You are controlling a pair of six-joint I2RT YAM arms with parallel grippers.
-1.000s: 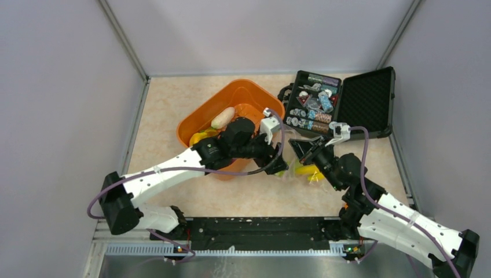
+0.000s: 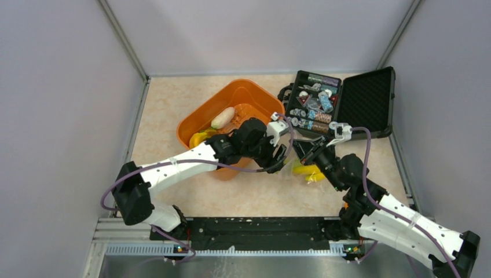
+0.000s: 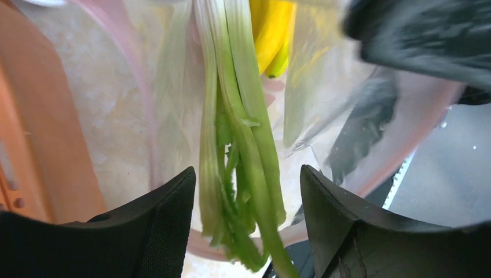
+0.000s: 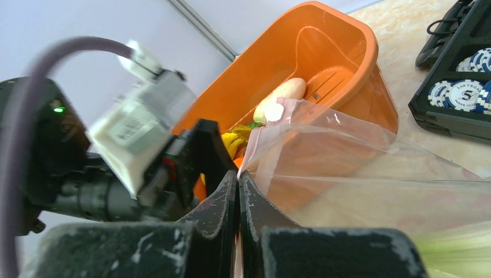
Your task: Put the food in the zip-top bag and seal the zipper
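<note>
The clear zip top bag (image 4: 347, 156) stands with its mouth held up; in the right wrist view my right gripper is shut on the thin film of its edge. Looking into the mouth, the left wrist view has long green stalks (image 3: 250, 133) and a yellow item (image 3: 272, 35) inside. My left gripper has its fingers apart on either side of the stalks, with space around them, so it stands open. From above, the left gripper (image 2: 280, 162) is close to the right one, over the bag's mouth. The bag's yellow food (image 2: 310, 171) lies just left of the right arm.
An orange bin (image 2: 263, 95) with a pale long vegetable (image 2: 223, 118) and yellow food (image 2: 200, 138) stands behind the left arm. An open black case of poker chips (image 2: 315, 104) lies at the back right. The front left of the table is clear.
The left arm has shifted right, bringing its gripper closer to the right gripper. The right arm has barely moved.
</note>
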